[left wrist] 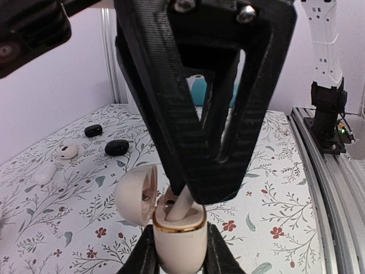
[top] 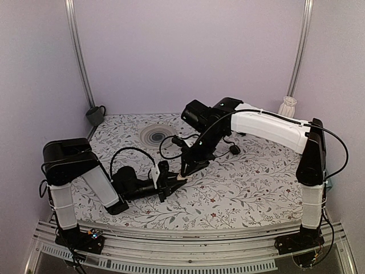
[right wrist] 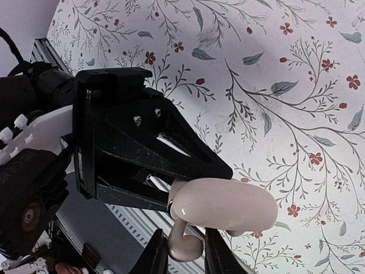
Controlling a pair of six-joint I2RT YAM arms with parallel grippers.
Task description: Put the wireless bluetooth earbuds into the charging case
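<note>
Held at the front by my left gripper, which is shut on it, is the pale charging case (left wrist: 181, 242) with a gold rim. Its lid (left wrist: 137, 194) stands open. A pale earbud (left wrist: 182, 205) shows its stem leaning at the case's mouth; how deep it sits cannot be told. In the right wrist view, the earbud's round head lies between the fingertips of my right gripper, close on both sides. Whether they still grip it is unclear. From above, both grippers meet near the table's middle, the small parts mostly hidden.
A grey mug (top: 96, 115) stands at the far left corner, with a ringed plate (top: 149, 129) to its right. Two black oval things (left wrist: 117, 148) and a round pale one (left wrist: 67, 152) lie on the table. The right front area is clear.
</note>
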